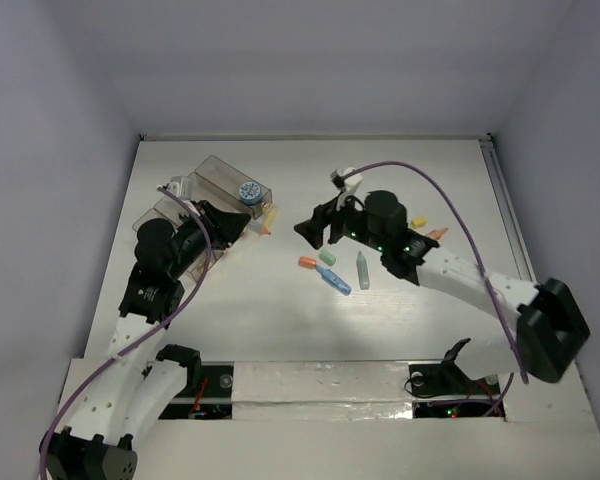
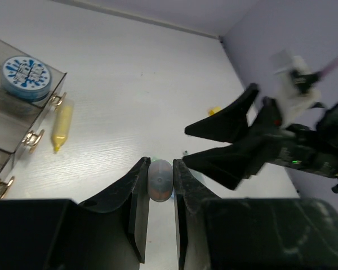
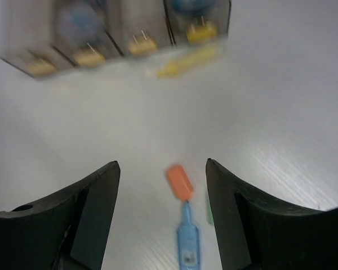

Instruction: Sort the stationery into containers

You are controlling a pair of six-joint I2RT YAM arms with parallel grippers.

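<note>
Clear bins (image 1: 215,172) at the left hold a round blue lidded tub (image 2: 26,77); a yellow tube (image 2: 63,122) lies beside them. My left gripper is shut on a small pale capped item (image 2: 160,179), mostly hidden by the fingers, near the bins. My right gripper (image 1: 315,225) is open above the table's middle, nothing between its fingers. Below it lie an orange piece (image 3: 179,181), a blue bottle (image 3: 188,242), a green piece (image 1: 327,257) and a pale green tube (image 1: 363,271).
Further orange and yellow pieces (image 1: 418,222) lie at the right, partly behind the right arm. The back and front of the white table (image 1: 280,320) are clear. Walls close in on both sides and behind.
</note>
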